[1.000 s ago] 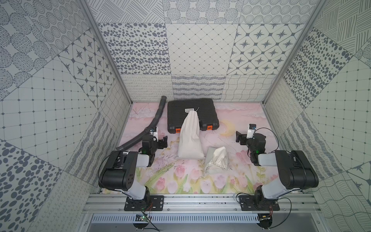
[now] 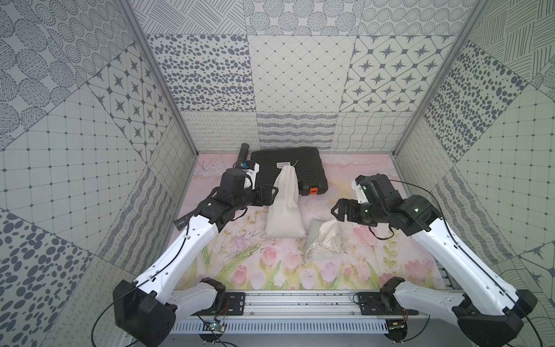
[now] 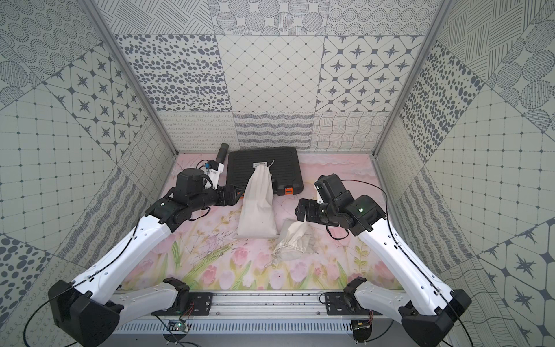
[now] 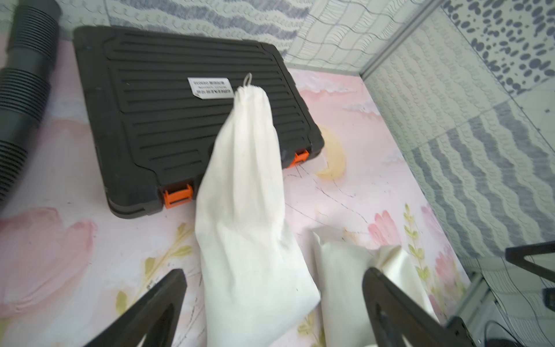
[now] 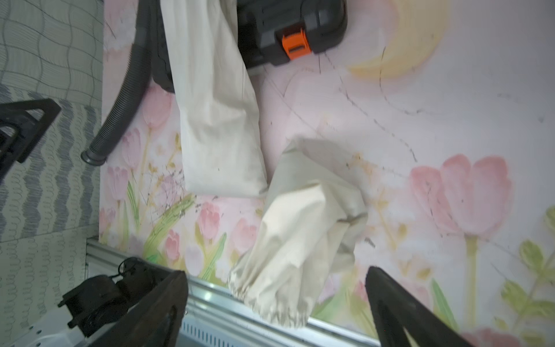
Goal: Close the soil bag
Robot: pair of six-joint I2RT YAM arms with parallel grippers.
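Two pale cloth bags are in view. The tall one (image 2: 285,208) lies with its wide end on the table and its narrow, gathered top on a black case; a thin loop of cord (image 4: 247,79) shows at its tip. To its right sits a smaller, crumpled bag (image 5: 300,231), its top folded over. My left gripper (image 2: 273,195) is open left of the tall bag's middle, seemingly above the table. Open too, my right gripper (image 2: 337,214) hangs near the small bag's upper right, with nothing between its fingers. Which bag holds soil cannot be told.
The black case (image 4: 156,115) with orange latches (image 4: 179,195) stands at the back. A dark ribbed hose (image 4: 26,86) lies along the left side. Free table (image 5: 462,115) stretches to the right of both bags.
Both arms have risen and reached forward and inward, bringing the left gripper close to the tall bag and the right one close to the small bag. The bags have not visibly moved.
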